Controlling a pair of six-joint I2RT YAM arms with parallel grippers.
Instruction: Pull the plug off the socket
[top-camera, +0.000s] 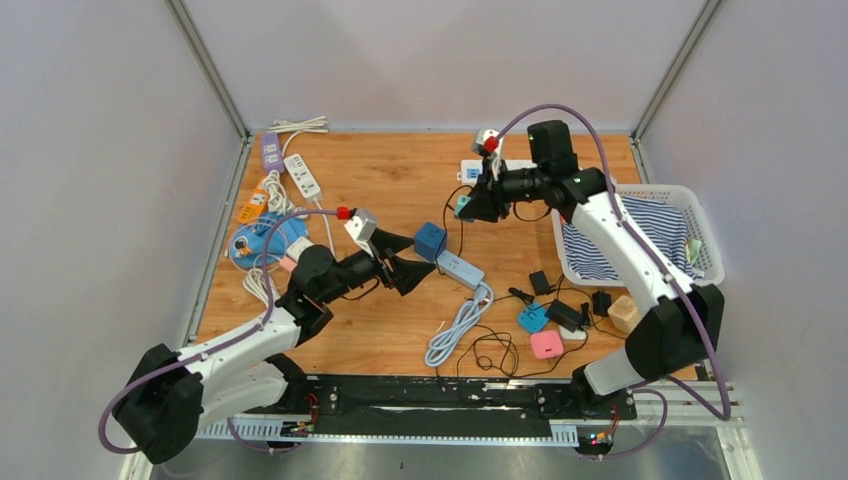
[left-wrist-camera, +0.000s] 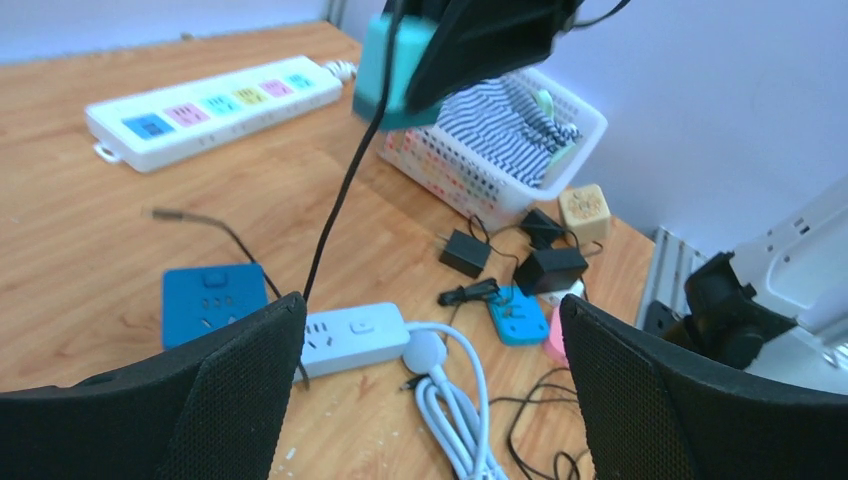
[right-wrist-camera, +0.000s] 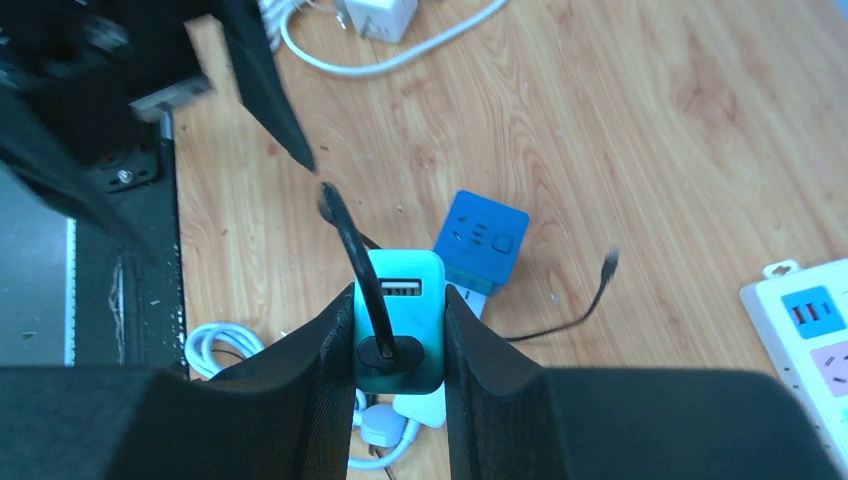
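My right gripper (top-camera: 474, 208) is shut on a light-blue charger (right-wrist-camera: 398, 310) with a black cable, held above the table. Below it lies a pale power strip (top-camera: 460, 268) with a blue cube (top-camera: 430, 240) at its upper end, clear in the top and left wrist views. My left gripper (top-camera: 408, 262) is open left of the strip, with nothing held; in the left wrist view the black cable hangs down beyond its fingertips.
A white strip (left-wrist-camera: 215, 110) lies at the back, a laundry basket (top-camera: 703, 240) at right. Chargers, cables and a pink box (top-camera: 546, 344) crowd the front right. More strips lie at left.
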